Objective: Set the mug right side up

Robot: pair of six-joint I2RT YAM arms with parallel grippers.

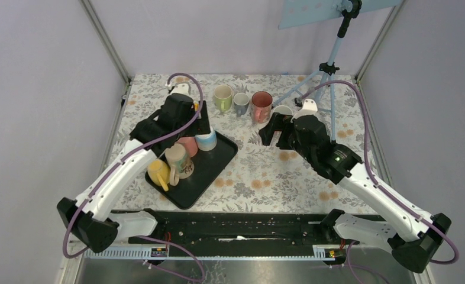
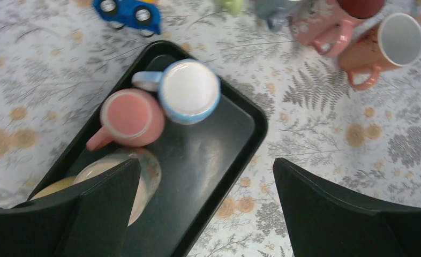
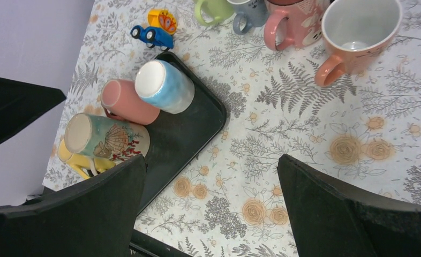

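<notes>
My left gripper stands open above the black tray (image 2: 233, 166). In the tray lie a blue-and-white mug (image 2: 189, 88), a pink mug (image 2: 127, 115), a shell-painted mug (image 3: 114, 136) and a yellow mug (image 3: 72, 158); at least some show their bottoms or lie tipped, though exact poses are hard to tell. At the back are a green mug (image 1: 222, 96), a grey mug (image 1: 241, 103), a red mug (image 1: 261, 103) and an orange mug (image 3: 361, 51), open-side up. My right gripper is open above the table, facing these.
A blue toy car (image 3: 152, 36) and a yellow toy (image 3: 162, 20) sit behind the tray. A light-blue tripod (image 1: 332, 100) stands at the back right. The patterned table (image 1: 254, 177) is clear at the middle and front right.
</notes>
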